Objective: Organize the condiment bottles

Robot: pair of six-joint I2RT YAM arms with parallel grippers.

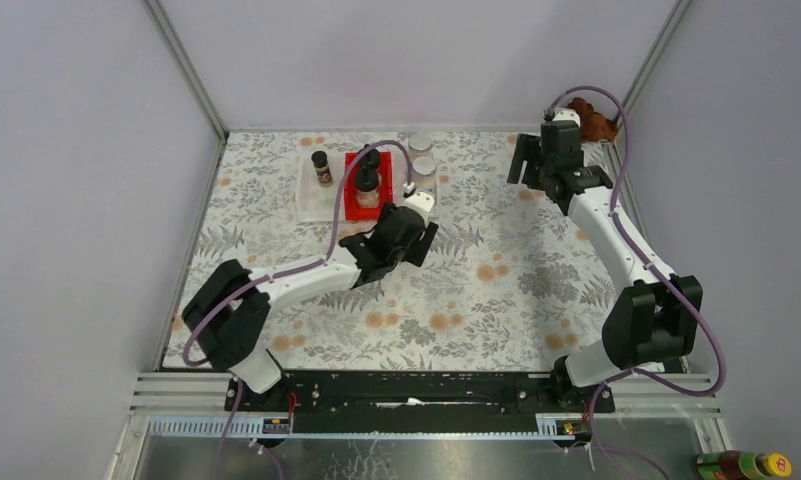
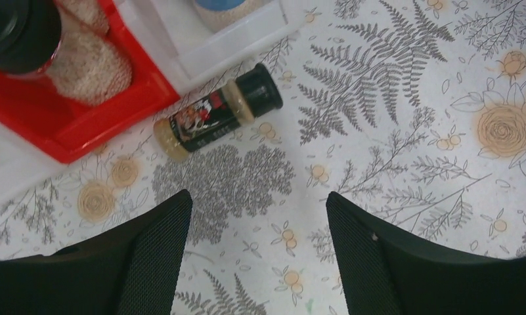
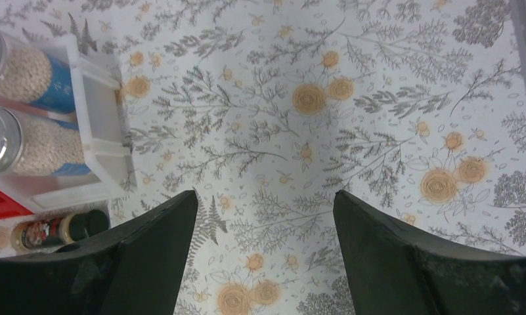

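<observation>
A small spice bottle with dark cap (image 2: 214,113) lies on its side on the cloth in front of the trays, seen in both wrist views. Another stands upright in a white tray (image 1: 324,168). A red tray (image 1: 383,205) holds black-lidded jars (image 1: 366,190); the white tray at its right holds two silver-lidded jars with blue labels (image 3: 50,147). My left gripper is open above and just in front of the lying bottle, nothing between its fingers. My right gripper stands open and empty over the cloth at the back right.
The middle, front and right of the patterned table (image 1: 496,290) are clear. A brown plush item (image 1: 591,120) sits at the back-right corner behind my right arm. Walls and rails border the workspace.
</observation>
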